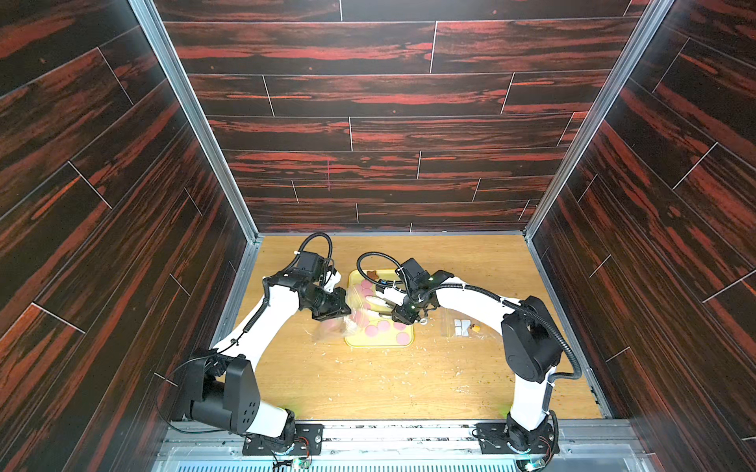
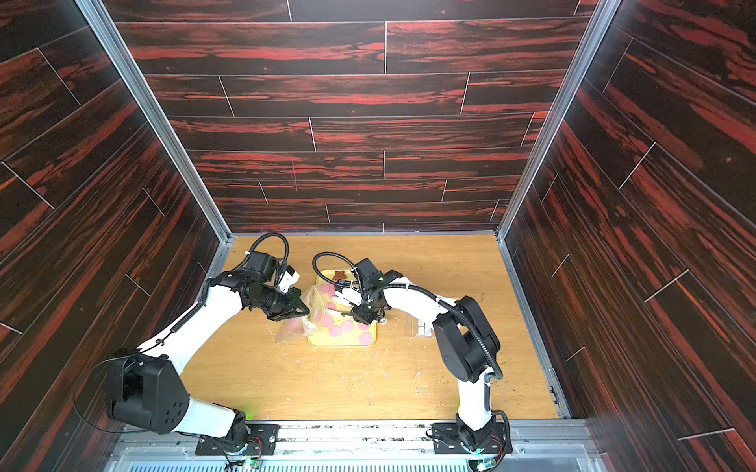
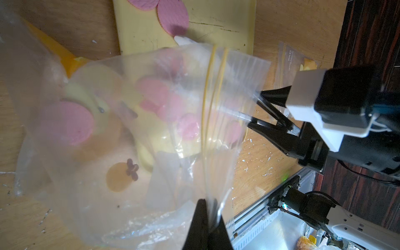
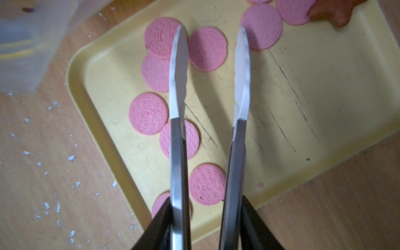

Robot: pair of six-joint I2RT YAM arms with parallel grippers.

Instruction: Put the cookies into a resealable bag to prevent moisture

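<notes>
The clear resealable bag (image 3: 125, 200) hangs from my left gripper, which is shut on the rim near its yellow seal lines. A pink cookie (image 3: 68, 122) shows through the plastic at the bag's far end. My right gripper (image 1: 396, 311) is shut on metal tongs with white tips (image 4: 179, 70). The tong arms are spread, with no cookie gripped between them. Beneath them, several round pink cookies (image 4: 207, 183) lie on the yellow tray (image 4: 106, 145). A brown star-shaped cookie (image 4: 336, 10) rests near the tray's far end.
Another clear bag (image 1: 452, 322) with something orange lies flat right of the tray, partly under the right arm. White crumbs (image 4: 71, 158) dot the wooden table. The table's front strip is otherwise free.
</notes>
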